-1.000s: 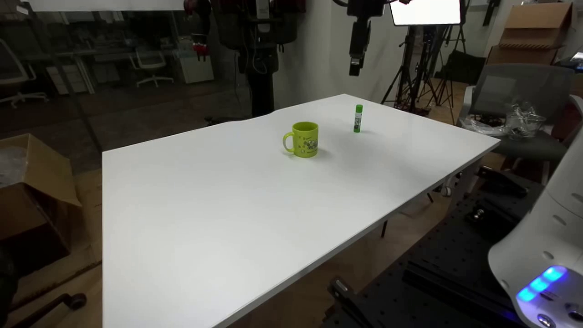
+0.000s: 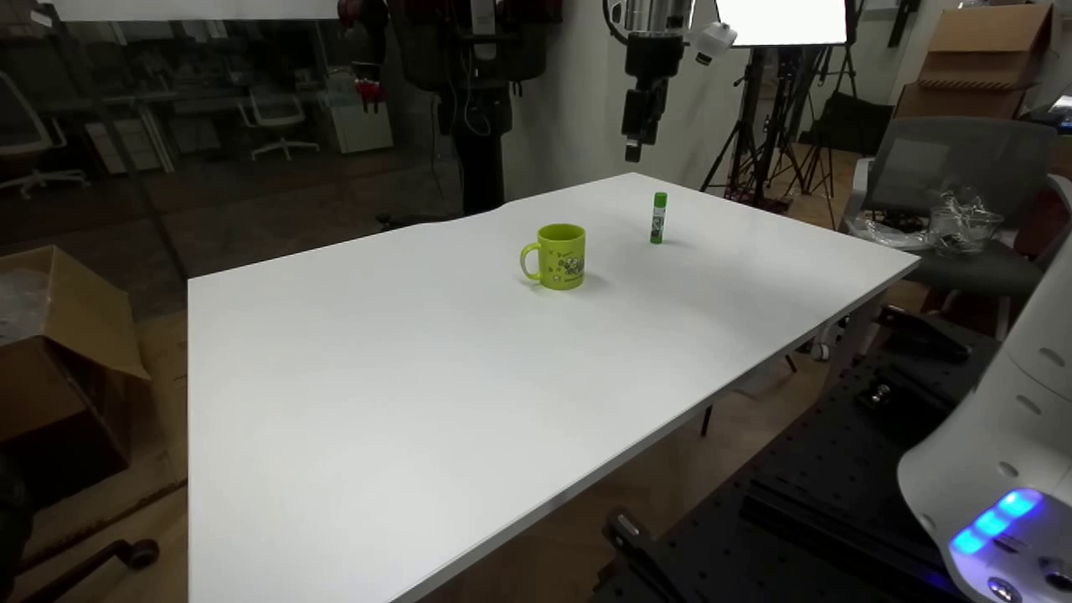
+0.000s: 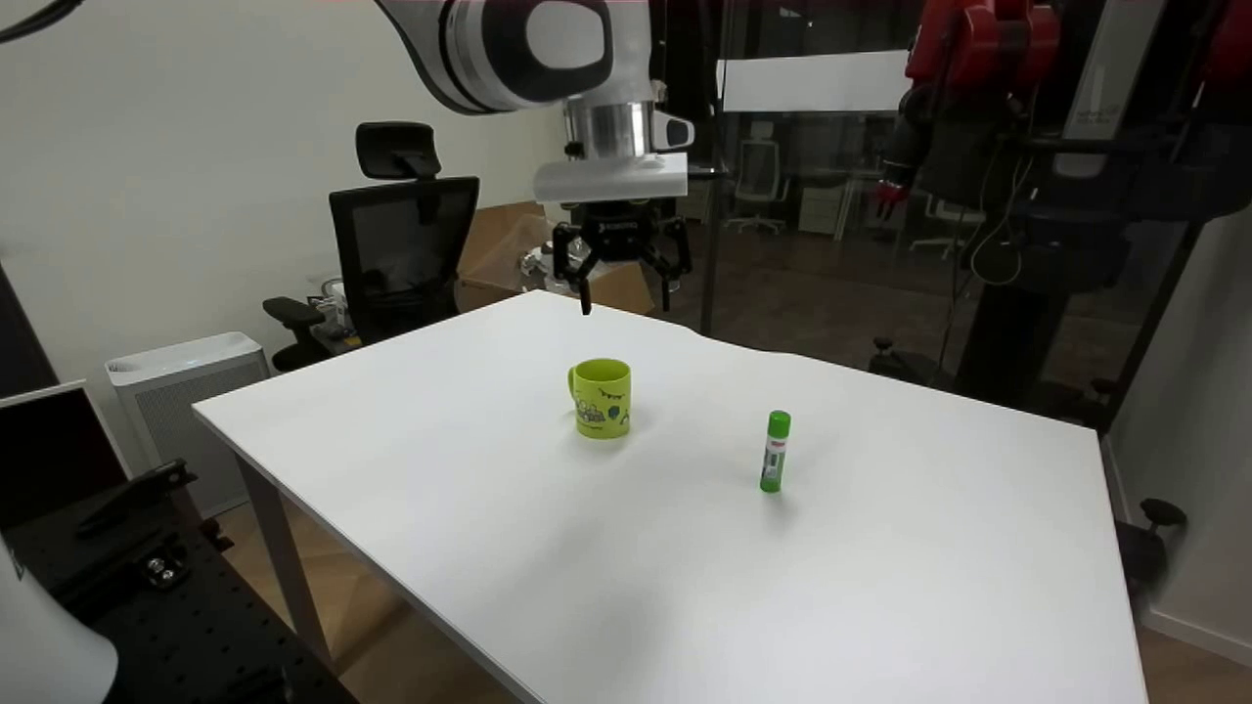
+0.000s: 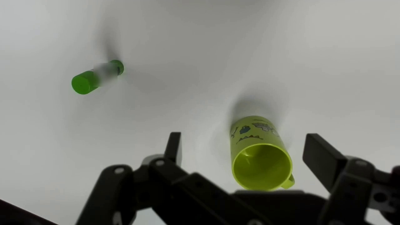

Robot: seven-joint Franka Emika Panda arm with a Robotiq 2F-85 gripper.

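A lime-green mug (image 2: 563, 260) with printed drawings stands upright on the white table; its inside looks empty in the wrist view, where the mug (image 4: 258, 153) appears between my spread fingers but below them. The green glue stick (image 3: 775, 452) is upright some way from the mug, and its cap (image 4: 81, 84) faces my wrist camera. High above the tabletop, my gripper (image 3: 625, 307) is open with its fingers wide apart, touching neither object. Exterior view 1 shows the gripper (image 2: 637, 149) from the side, where its fingers overlap.
Bare white tabletop (image 2: 402, 402) surrounds both objects, with wide free room on every side. A dark mounting bench (image 2: 804, 512) runs along one long side of the table. Beyond the table are office chairs, including a black chair (image 3: 405, 246).
My gripper has come down and shifted slightly left in exterior view 1. The mug and the glue stick have stayed in place.
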